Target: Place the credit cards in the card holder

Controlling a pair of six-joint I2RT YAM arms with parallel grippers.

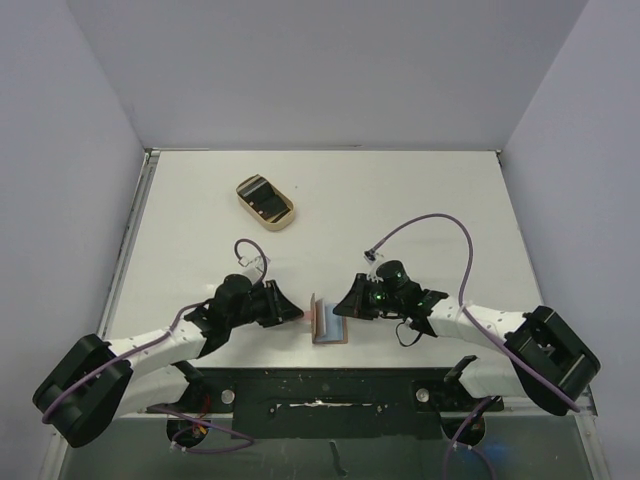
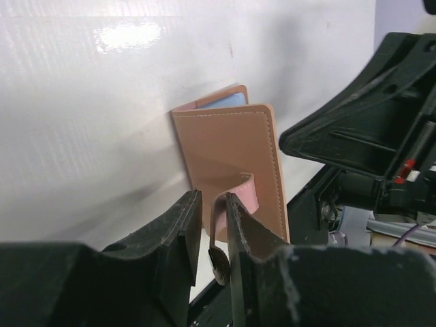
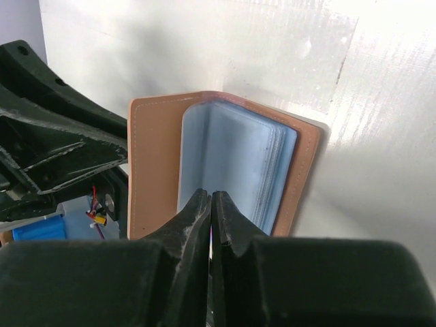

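The tan card holder (image 1: 334, 330) is at the front middle of the table, its left cover (image 2: 228, 160) raised on edge. Clear bluish sleeves (image 3: 235, 146) lie on its right half, one of them lifting along the fold. At the cover's outer side is my left gripper, its fingers open with the holder's pink strap (image 2: 245, 194) standing between the fingers. Over the sleeves my right gripper is shut, and nothing shows between its fingertips. Dark cards (image 1: 262, 199) rest in a tan box at the back left.
The tan box (image 1: 283, 220) stands well behind the left arm. Bare white table (image 1: 400, 190) fills the back middle and right. A dark green base (image 1: 330, 400) runs along the table's front edge, close to the holder.
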